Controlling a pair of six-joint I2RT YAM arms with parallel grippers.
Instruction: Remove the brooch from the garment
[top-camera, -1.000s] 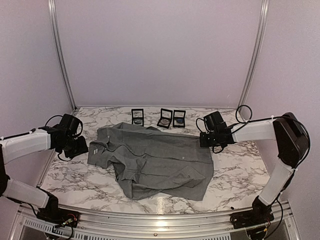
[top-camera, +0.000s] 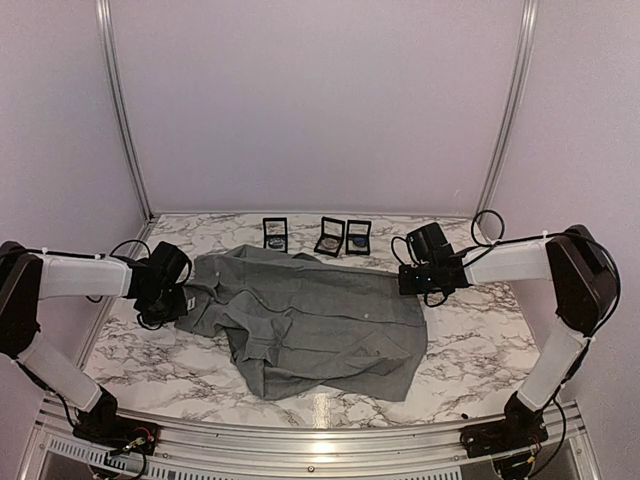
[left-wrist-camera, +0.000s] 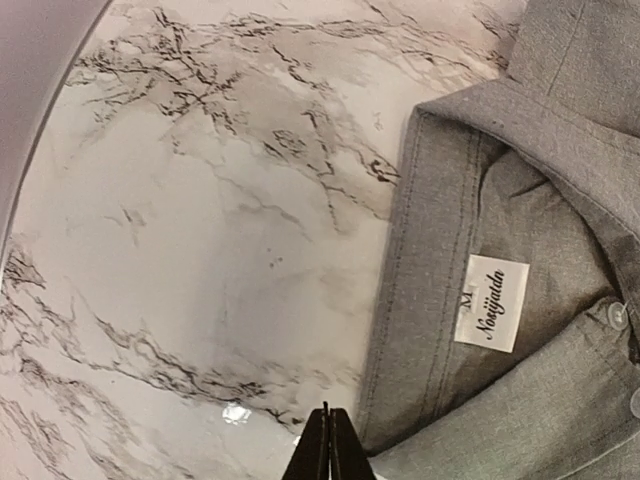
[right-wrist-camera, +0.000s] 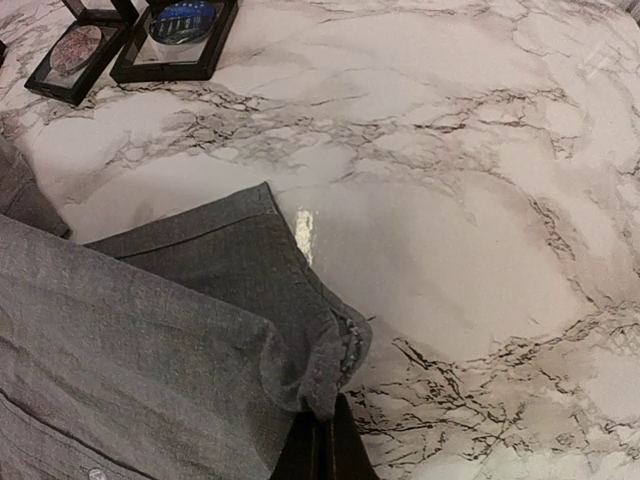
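A grey garment (top-camera: 330, 320) lies spread and wrinkled across the middle of the table. Its neck opening, with a white label (left-wrist-camera: 491, 303), faces left. I can make out no brooch on the cloth. Beside the collar's near corner, my left gripper is shut with nothing showing between its fingertips; in the top view it covers the garment's left edge. My right gripper is shut on the far right corner of the garment (right-wrist-camera: 200, 330), where the cloth bunches up at the fingertips.
Three open black cases stand behind the garment: a left one (top-camera: 275, 244), a middle one (top-camera: 327, 245) and a right one (top-camera: 358, 245) with a blue round item (right-wrist-camera: 183, 22) in it. Bare marble table (top-camera: 480, 350) lies to the right, with more at the front left.
My left gripper has moved right from clear of the garment to its left edge. Its fingers then closed beside the collar's near corner and missed the cloth. The right arm and the garment look unchanged.
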